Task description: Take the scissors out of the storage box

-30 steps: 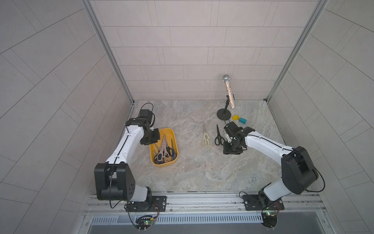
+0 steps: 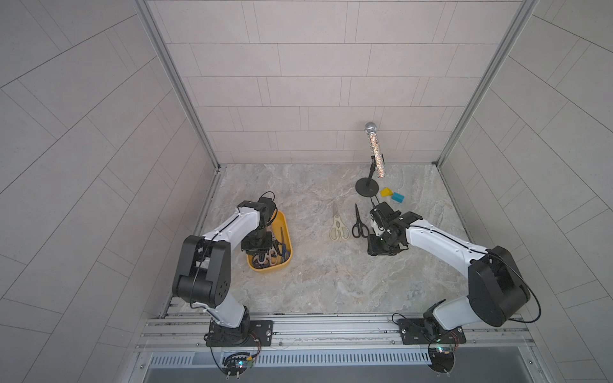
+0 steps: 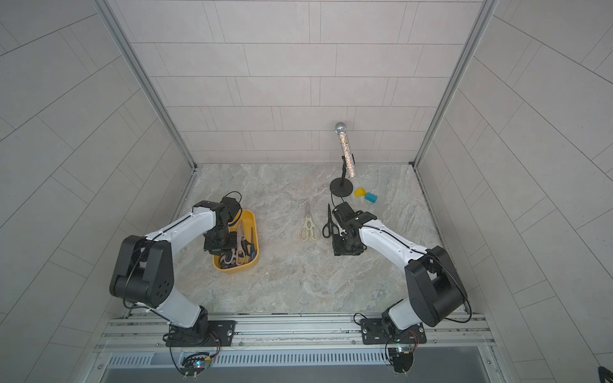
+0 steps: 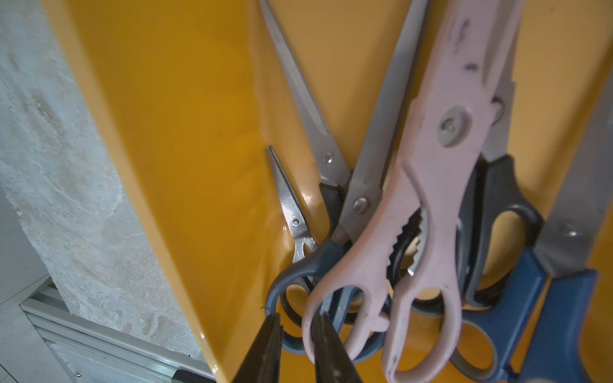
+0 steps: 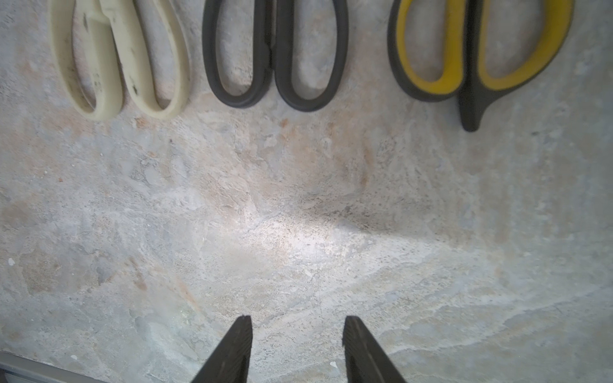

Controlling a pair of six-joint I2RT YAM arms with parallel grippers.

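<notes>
Inside the yellow storage box (image 4: pixel 159 191) several scissors lie jumbled, handles toward the near end. Topmost is the pink pair (image 4: pixel 434 153); a blue-handled pair (image 4: pixel 367 191) lies partly under it. To the right rests another blue-handled pair (image 4: pixel 565 236), and a small silver pair (image 4: pixel 290 207) lies on the left. My left gripper hangs over the near handles, narrowly open; whether its fingertips touch any loop I cannot tell. On the table, cream scissors (image 5: pixel 118 63), black scissors (image 5: pixel 271 57) and yellow-black scissors (image 5: pixel 472 51) lie in a row. My right gripper is open and empty, on their near side.
A lamp-like stand (image 2: pixel 367 187) with a glittering tube is at the back right. Beside it lie a yellow piece (image 2: pixel 385 191) and a blue piece (image 2: pixel 397 198). Bare table (image 2: pixel 332 281) spreads between the box and the front rail.
My left arm has swung right and toward the front, bringing its gripper from the box's left rim to over the scissors. The right arm has shifted slightly toward the front.
</notes>
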